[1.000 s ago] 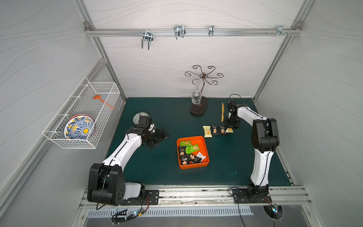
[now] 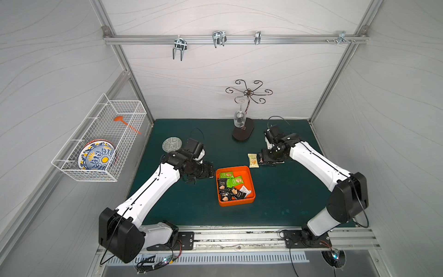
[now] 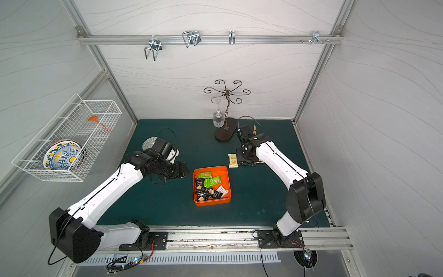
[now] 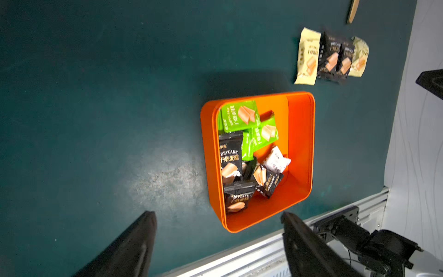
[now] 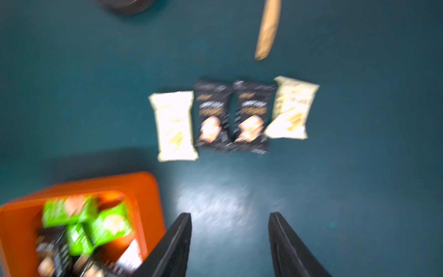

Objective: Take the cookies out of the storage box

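The orange storage box (image 4: 210,161) stands on the table with green, black and white wrapped cookies inside, such as a green packet (image 4: 240,115) and a black packet (image 4: 230,157). Outside it, a row holds a cream packet (image 5: 175,124), two black packets (image 5: 213,115) and a second cream packet (image 5: 292,108). Left of the box, above the table, my left gripper has its fingers apart and nothing between them. My right gripper is apart too and empty, near the row, which its arm partly covers in the top left view.
A knife (image 5: 267,32) lies beyond the row. At the back stand a dark stand (image 2: 243,131) and an upside-down glass (image 2: 240,119). A round grey patterned bowl stands at the back left; a wire basket (image 2: 127,107) hangs on the left wall. The front right table is clear.
My right arm has swung left from the right end of the packet row to over its middle. My left arm has moved right, closer to the box. The packets and box look unmoved.
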